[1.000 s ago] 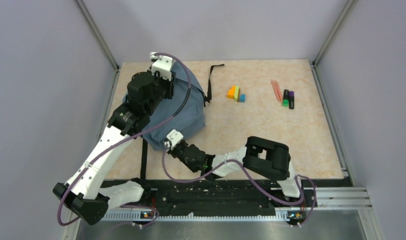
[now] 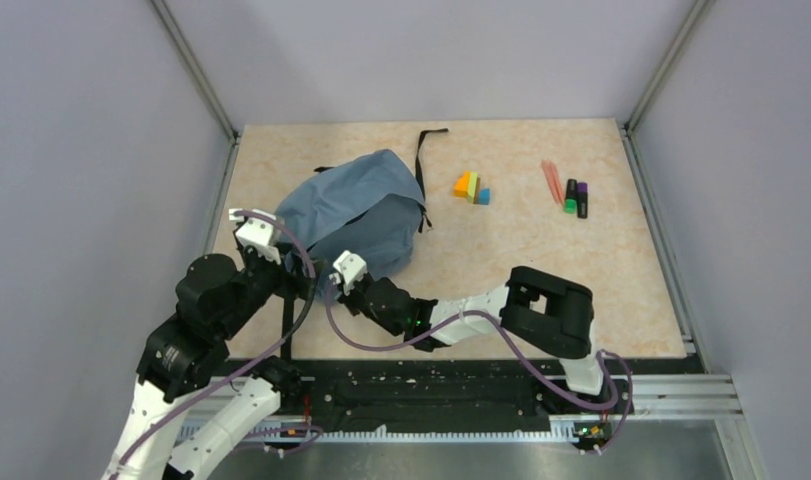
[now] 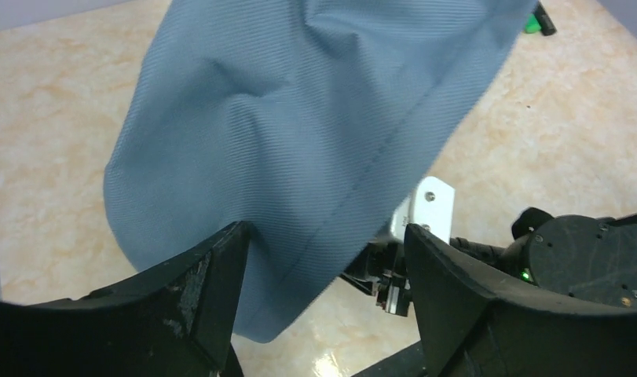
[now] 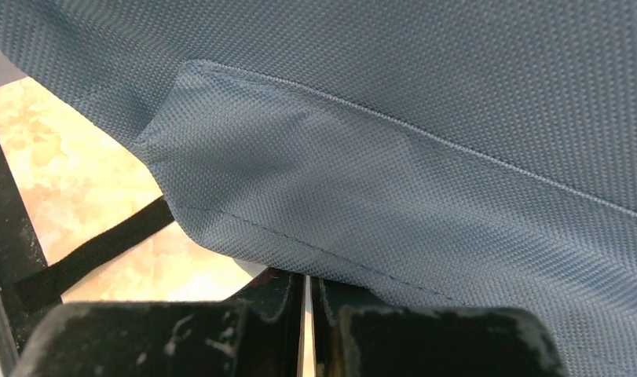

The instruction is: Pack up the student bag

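Note:
A blue-grey bag (image 2: 361, 190) with black straps lies on the left half of the table, its flap filling much of both wrist views. My left gripper is at the bag's left, above the fabric (image 3: 283, 141), its fingers apart. My right gripper is shut at the bag's front lower part, under a seamed fold of fabric (image 4: 378, 196); whether cloth is between its fingers is unclear. To the right lie blocks (image 2: 471, 187), pink pencils (image 2: 552, 182) and markers (image 2: 581, 200).
The tabletop (image 2: 511, 240) is clear between the bag and the small items on the right. Walls stand at both sides and the back. A black strap (image 4: 95, 251) lies near the front edge.
My left gripper has moved from the bag's upper part down and left to its left side. The bag's flap has shifted. My right gripper has stayed nearly still.

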